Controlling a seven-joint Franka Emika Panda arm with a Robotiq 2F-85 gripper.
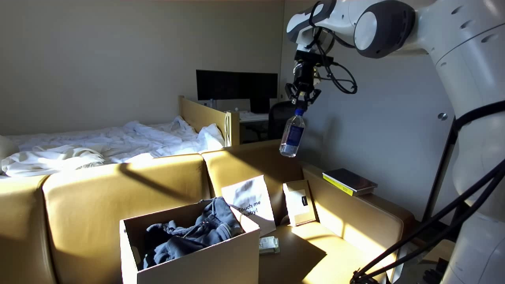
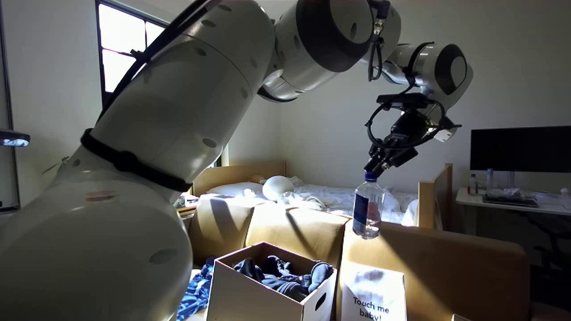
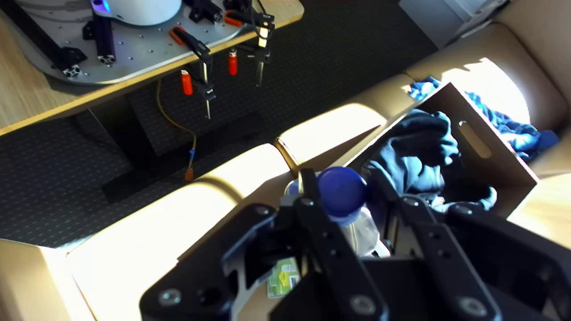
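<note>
A clear bottle [image 1: 292,138] with a dark blue label hangs in the air above the right end of the sofa, slightly tilted. My gripper [image 1: 301,105] is shut on its blue cap [image 3: 342,191], which shows between the fingers in the wrist view. In exterior view 2 the bottle [image 2: 368,209] hangs in front of the sofa back, below the gripper [image 2: 376,170]. A cardboard box [image 1: 199,258] holding dark clothes [image 1: 201,232] stands on the sofa, apart from the bottle.
A white bag [image 1: 251,203] reading "Touch me baby!" and a small carton [image 1: 299,202] lean on the sofa back. A green-white packet [image 1: 268,244] lies on the seat. A book rests on the armrest. The sunlit right seat [image 1: 331,255] has bare room.
</note>
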